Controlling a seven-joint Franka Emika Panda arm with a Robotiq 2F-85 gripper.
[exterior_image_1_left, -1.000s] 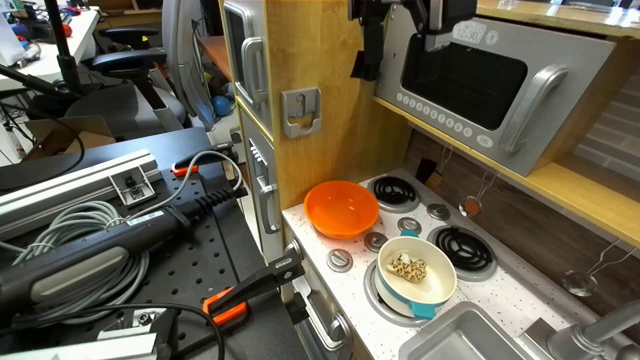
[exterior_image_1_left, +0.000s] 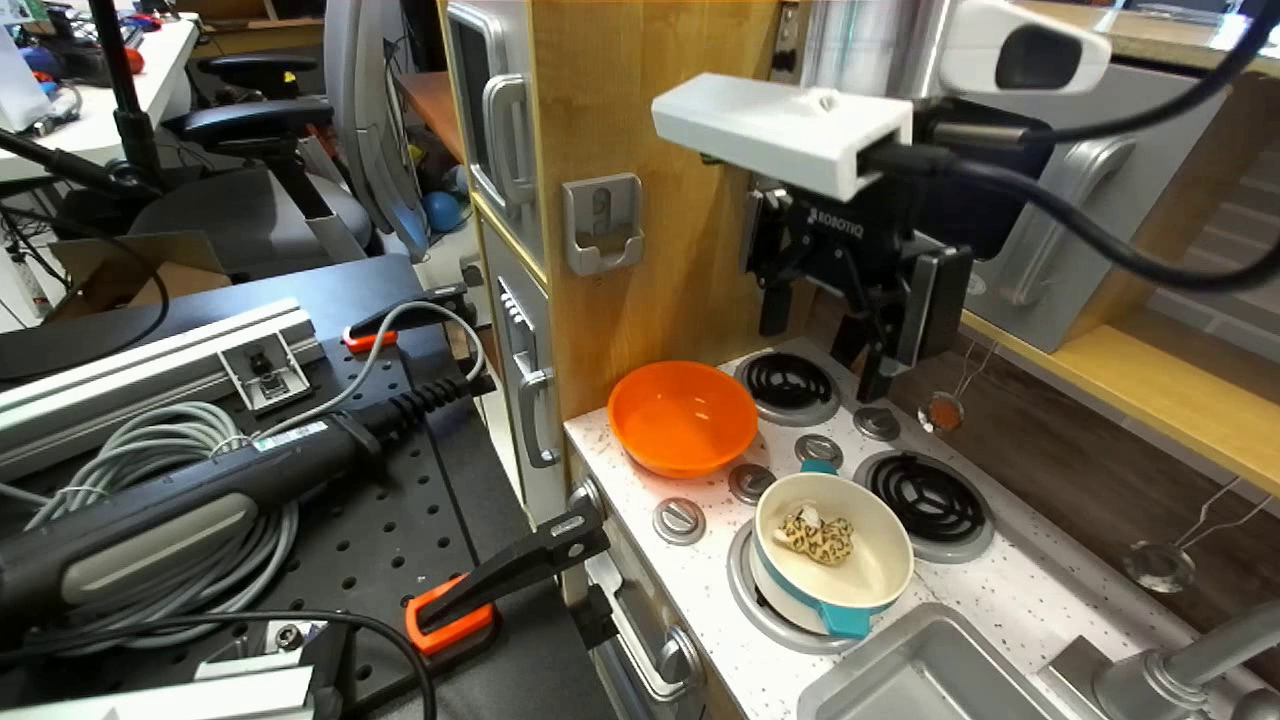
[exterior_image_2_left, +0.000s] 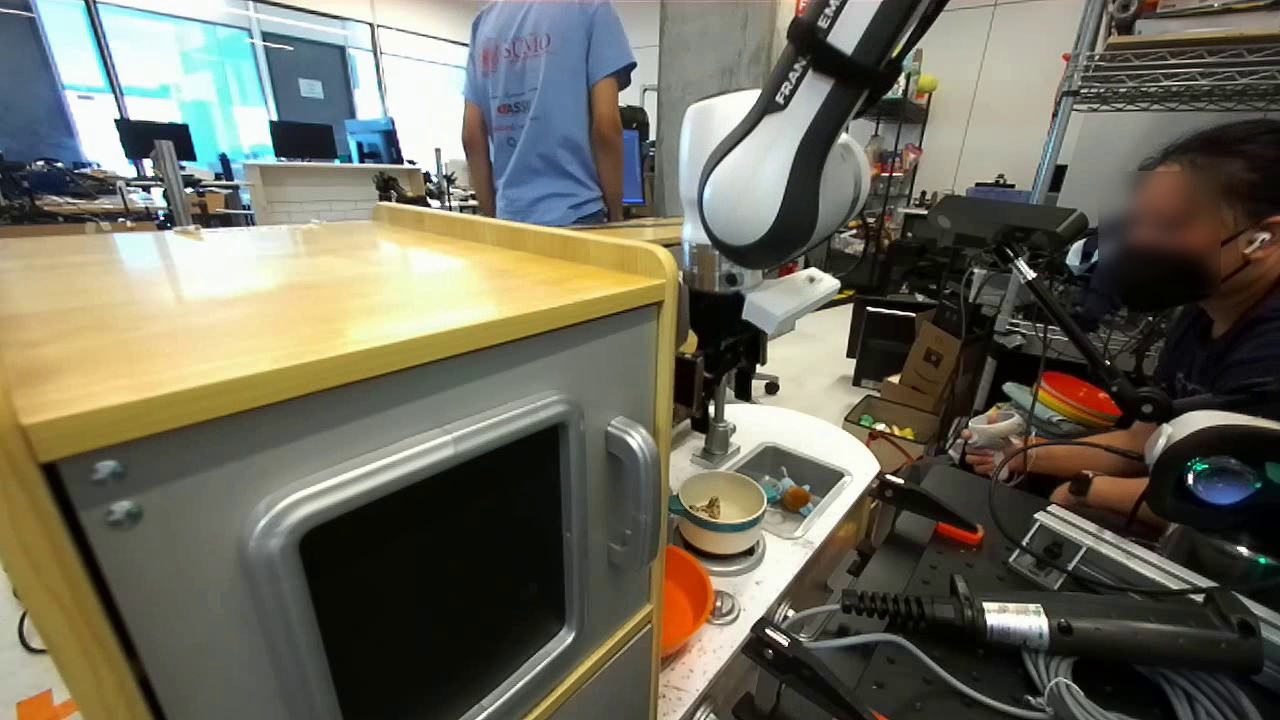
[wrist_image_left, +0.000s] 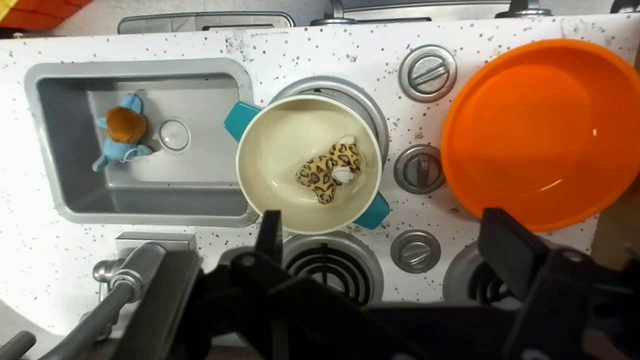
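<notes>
My gripper (exterior_image_1_left: 825, 348) hangs open above the back of the stove, well clear of the counter, with nothing between its fingers. In the wrist view its two fingertips stand wide apart along the lower part. A cream pot (wrist_image_left: 270, 150) with teal handles sits on a front burner. Inside it lies a leopard-spotted plush toy (wrist_image_left: 327, 170). The orange bowl (wrist_image_left: 540, 132) is empty and stands on the counter beside the stove knobs. In the grey sink (wrist_image_left: 210, 108) rests a blue plush toy with a brown head (wrist_image_left: 125, 128).
The microwave (exterior_image_1_left: 1086, 228) and its wooden shelf (exterior_image_1_left: 1152, 402) overhang the counter's back, close to the gripper. A tall wooden panel (exterior_image_1_left: 654, 300) rises behind the bowl. The faucet (wrist_image_left: 129, 279) stands at the sink's back edge.
My gripper has come down from the top of exterior view 1, and more of the arm now shows in front of the microwave. The pot, its plush toy and the bowl are unmoved.
</notes>
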